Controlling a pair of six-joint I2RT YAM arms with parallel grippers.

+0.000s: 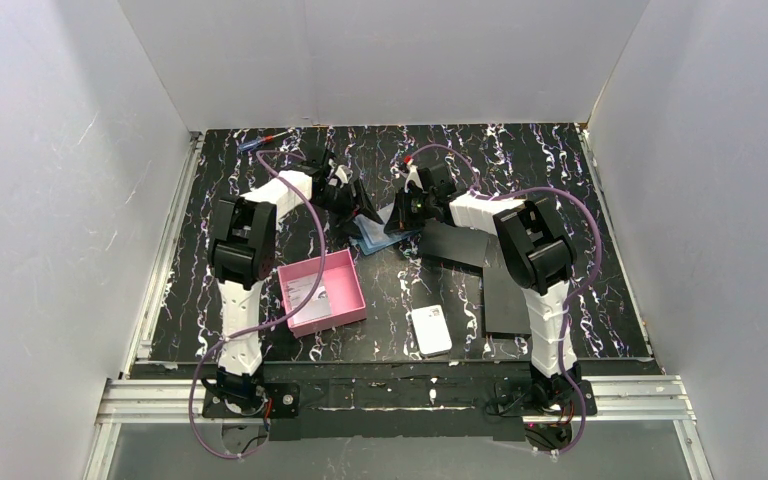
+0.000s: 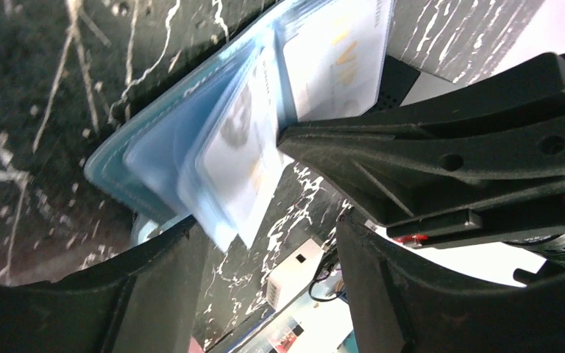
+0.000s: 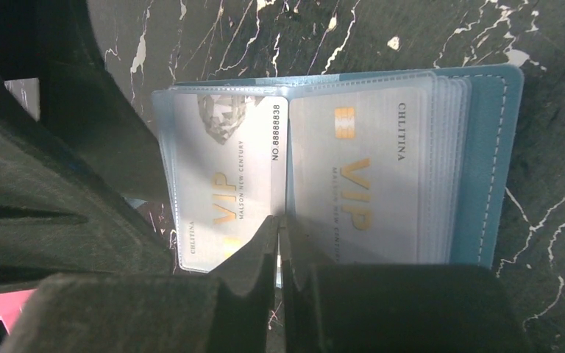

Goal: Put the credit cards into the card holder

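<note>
The blue card holder [image 1: 372, 242] lies spread on the dark table, between the two arms. In the right wrist view, a silver VIP card [image 3: 228, 165] fills the left clear sleeve, its inner edge along the fold. A second VIP card [image 3: 368, 165] sits in the right-hand sleeves. My right gripper is shut at the fold on the left card's inner edge; its fingers partly hide that spot. The left gripper stands part open at the holder's outer left side, where the card-filled sleeve tips up toward the gap between its fingers.
A pink box [image 1: 355, 300] with a pale sheet inside stands front left. A white box [image 1: 431, 331] lies at front centre. Dark flat panels [image 1: 505, 303] occupy the right, under the right arm. A screwdriver [image 1: 263, 141] rests at the back left.
</note>
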